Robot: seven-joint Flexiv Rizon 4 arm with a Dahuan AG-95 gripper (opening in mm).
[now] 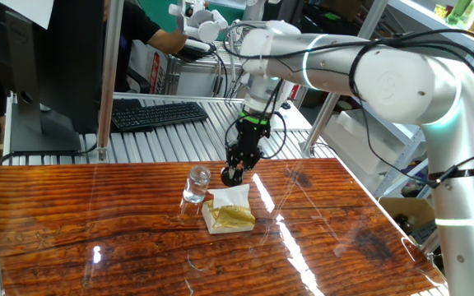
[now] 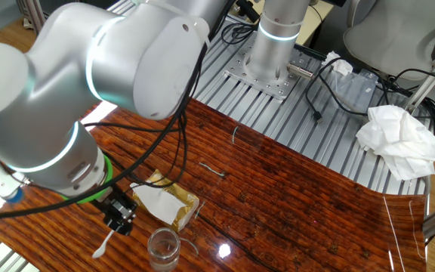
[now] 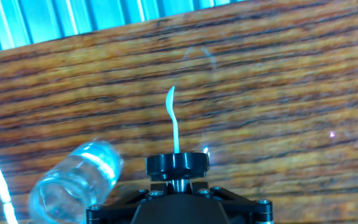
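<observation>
My gripper is shut on a thin white spoon-like stick (image 3: pixel 171 112), whose wider, curved end points away from the black fingertips. In exterior view 2 the stick slants down from the gripper (image 2: pixel 119 223), clear of a glass jar. The clear glass jar (image 1: pixel 197 184) stands upright on the glossy wooden table, left of the gripper (image 1: pixel 232 175) in exterior view 1. At the lower left of the wrist view the same jar (image 3: pixel 76 180) is near the fingers but apart from them. How much of the stick lies inside the fingers is hidden.
A gold and white tissue pack (image 1: pixel 230 215) lies close to the jar, with a tissue sticking out. The table (image 1: pixel 97 222) is clear on its left side. Beyond its far edge are a keyboard (image 1: pixel 159 116) and metal slats.
</observation>
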